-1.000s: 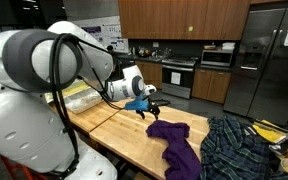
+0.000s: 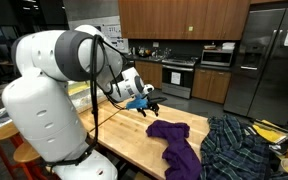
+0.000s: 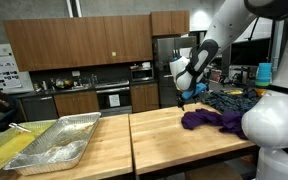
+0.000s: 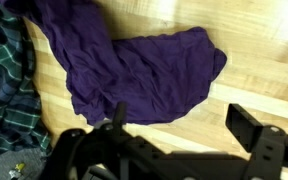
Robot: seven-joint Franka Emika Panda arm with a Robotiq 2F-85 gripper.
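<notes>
A dark purple cloth point(image 2: 176, 137) lies spread and rumpled on the wooden table point(image 2: 124, 139). It shows as a low heap point(image 3: 219, 120) in exterior view 2. The wrist view looks down on a broad part of the cloth point(image 4: 159, 80), with a narrower length running up to the left. My gripper is open, its two dark fingertips wide apart near the bottom of the wrist view. In exterior view 1 the gripper point(image 2: 147, 103) hangs above the table, behind and left of the cloth. Nothing is held.
A dark green and blue plaid cloth point(image 2: 234, 147) is bunched to the right of the purple one. Large foil trays point(image 3: 59, 140) stand at the left in exterior view 2. Bare tabletop point(image 3: 164, 140) lies between. Stools point(image 2: 26, 152) stand beside the table.
The arm's upper links have shifted in exterior view 1, uncovering more of the stools at left. The gripper stays over nearly the same place, and both cloths look unmoved.
</notes>
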